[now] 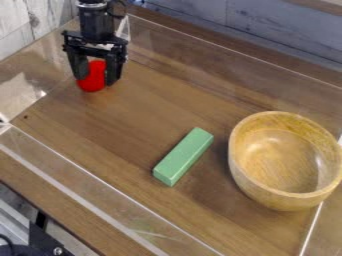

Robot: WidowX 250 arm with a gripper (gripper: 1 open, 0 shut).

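Observation:
My gripper (94, 62) is at the back left of the camera view, pointing down over a red object (91, 76) on the wooden table (160, 100). Its black fingers straddle or hang just above the red thing, which is partly hidden behind them. I cannot tell whether they grip it.
A green block (183, 156) lies at the front middle. A large tan wooden bowl (282, 162) stands at the right. The middle and back right of the table are clear. Low walls edge the back and left.

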